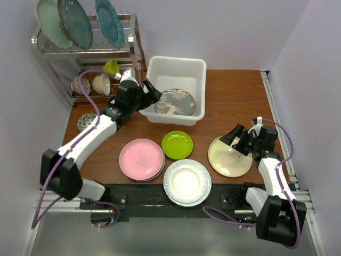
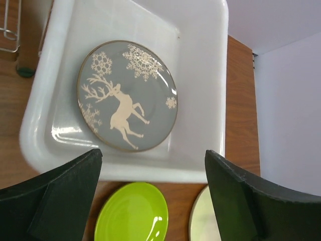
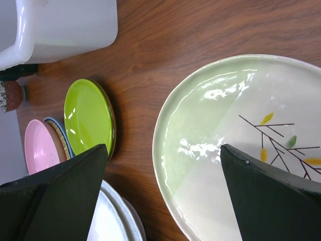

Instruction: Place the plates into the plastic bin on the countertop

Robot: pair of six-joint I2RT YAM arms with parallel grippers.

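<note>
A grey deer-patterned plate [image 1: 175, 101] [image 2: 131, 93] lies flat in the white plastic bin [image 1: 196, 69]. My left gripper [image 1: 150, 90] hangs over the bin's left side, open with nothing between its fingers. My right gripper [image 1: 233, 136] is open over the cream plate [image 1: 226, 162] [image 3: 251, 100], empty. On the counter also lie a green plate [image 1: 177, 145], pink plates [image 1: 139, 159] over a blue-rimmed one, and stacked white plates [image 1: 187, 184].
A metal rack [image 1: 85, 52] at back left holds upright plates and cups. A small patterned dish [image 1: 86, 120] lies below it. Bare counter [image 1: 234, 96] is right of the bin.
</note>
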